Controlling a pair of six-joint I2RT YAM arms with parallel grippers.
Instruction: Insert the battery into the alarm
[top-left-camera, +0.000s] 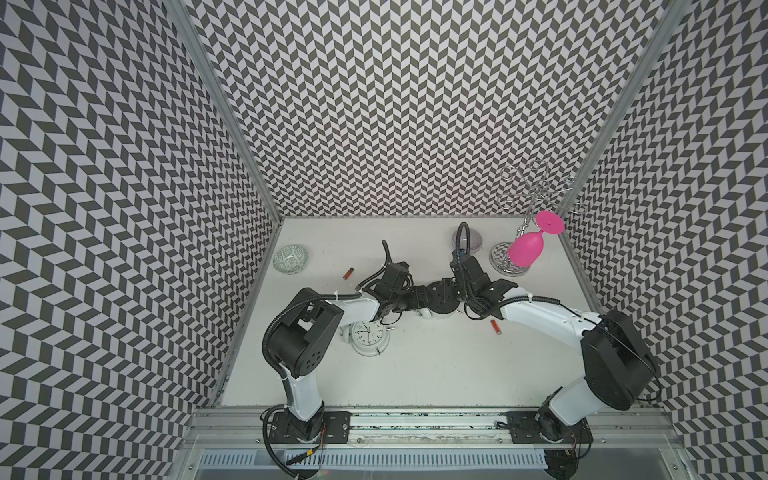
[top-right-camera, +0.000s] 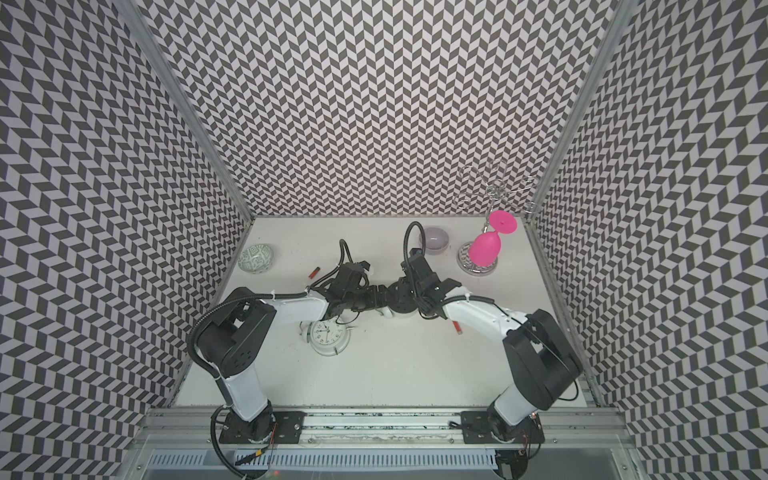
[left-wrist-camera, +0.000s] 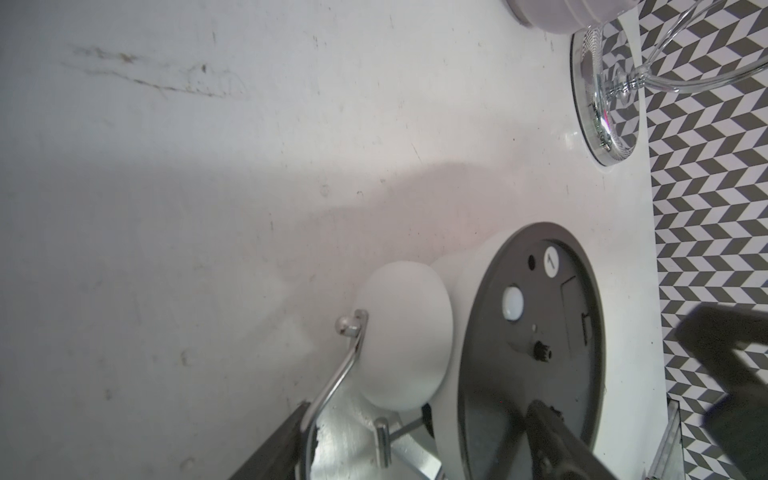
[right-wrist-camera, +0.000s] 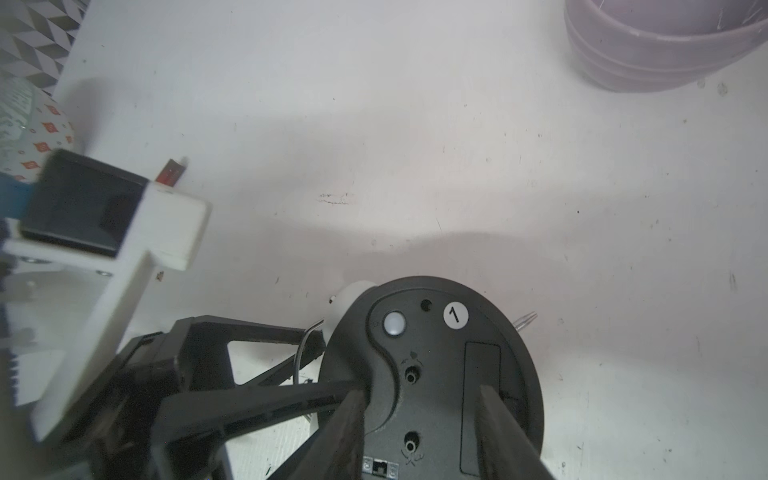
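An alarm clock (top-left-camera: 442, 304) lies face down, dark back up, its rectangular cover (right-wrist-camera: 481, 364) visible in the right wrist view. My left gripper is open at the bell side, fingers around the clock's edge. My right gripper is part open, fingertips blurred just over the clock's back. Red batteries (top-left-camera: 348, 273) lie on the table, one back left and another (top-left-camera: 496, 327) front right of the clock. A second clock (top-left-camera: 369, 338) lies face up below my left arm.
A patterned bowl (top-left-camera: 290, 257) is at back left, a purple bowl (top-right-camera: 434, 238) at back right. A chrome stand (top-right-camera: 477, 268) with one pink goblet (top-left-camera: 525, 248) stands at the right. The front middle of the table is clear.
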